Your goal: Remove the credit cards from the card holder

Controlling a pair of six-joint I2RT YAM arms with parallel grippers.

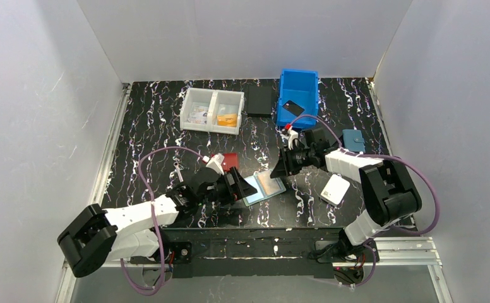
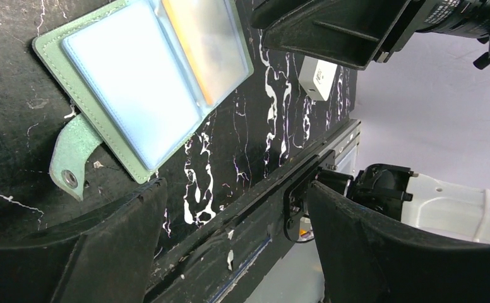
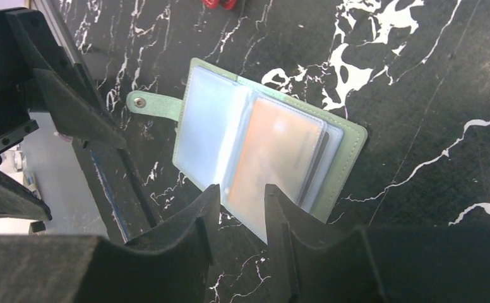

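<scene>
The card holder lies open on the table: green cover with strap, clear blue-edged sleeves, an orange-tinted content showing through one side. My left gripper hangs open over the strap side of the holder, nothing between its fingers. My right gripper is above the holder's orange-tinted side, its fingertips a narrow gap apart with nothing seen held between them. Whether the tinted content is several cards cannot be told.
A red wallet, white divided box, black case, blue bin with a phone, teal item and white box surround the holder. The front edge is close below it.
</scene>
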